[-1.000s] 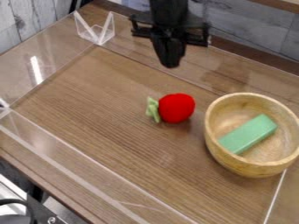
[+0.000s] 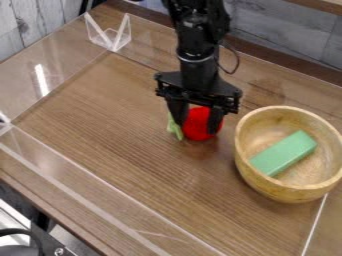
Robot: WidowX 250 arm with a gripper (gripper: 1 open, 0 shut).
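A black gripper (image 2: 198,104) hangs in the middle of the camera view, down over a red round object (image 2: 203,124) with green leaves, like a strawberry, on the wooden table (image 2: 94,170). Its fingers partly cover the red object; whether they grip it or how far they are apart I cannot tell.
A yellow bowl (image 2: 281,178) holding a green block (image 2: 278,154) stands at the right, close to the red object. A clear, V-shaped plastic item (image 2: 114,33) stands at the back left. The left and front of the table are otherwise clear.
The gripper has descended from above toward the front, onto the red object. The bowl and green block have not moved.
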